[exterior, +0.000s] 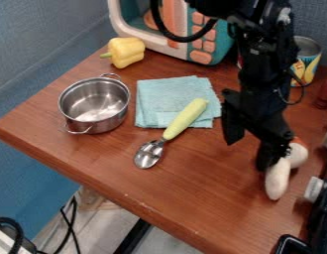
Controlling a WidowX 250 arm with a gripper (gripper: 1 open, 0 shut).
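Observation:
The black gripper [255, 136] hangs over the right part of the wooden table [153, 208], just above and partly covering a toy mushroom [276, 181] with a white stem and red cap. Its dark fingers are hard to make out, so I cannot tell whether they are open or shut. A spoon with a pale yellow-green handle [187, 116] lies partly on a folded light-blue cloth [159, 95] at the middle of the table.
A steel pot [72, 105] stands at the left. A yellow pepper [125, 52] and a toy microwave [152, 31] are at the back, a can [308, 62] at the back right. Black equipment [305, 233] lines the right edge. The front middle is clear.

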